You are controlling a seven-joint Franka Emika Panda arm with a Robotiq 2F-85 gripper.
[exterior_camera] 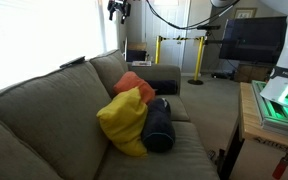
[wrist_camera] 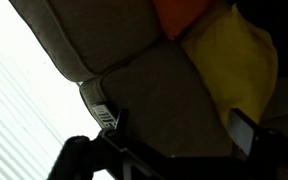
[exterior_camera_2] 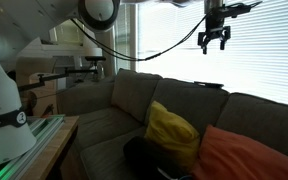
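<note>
High above the couch back, near the bright window, my gripper [exterior_camera_2: 213,46] stands open, its fingers apart and pointing down. In exterior view 1 it appears small at the top [exterior_camera: 118,17]. Nothing shows between the dark fingers in the wrist view. Below it, a dark flat object [exterior_camera_2: 209,84] lies on top of the couch's backrest; in the wrist view a pale, buttoned-looking end of an object [wrist_camera: 105,115] shows there. On the seat are a yellow pillow [exterior_camera: 126,121], an orange pillow [exterior_camera: 132,86] and a dark rolled cushion [exterior_camera: 158,127].
The grey couch [exterior_camera: 39,110] fills the space under the arm. A wooden table [exterior_camera: 250,120] with the robot arm's base stands beside it. Window blinds [exterior_camera_2: 264,60] rise behind the backrest. The air around the gripper is clear.
</note>
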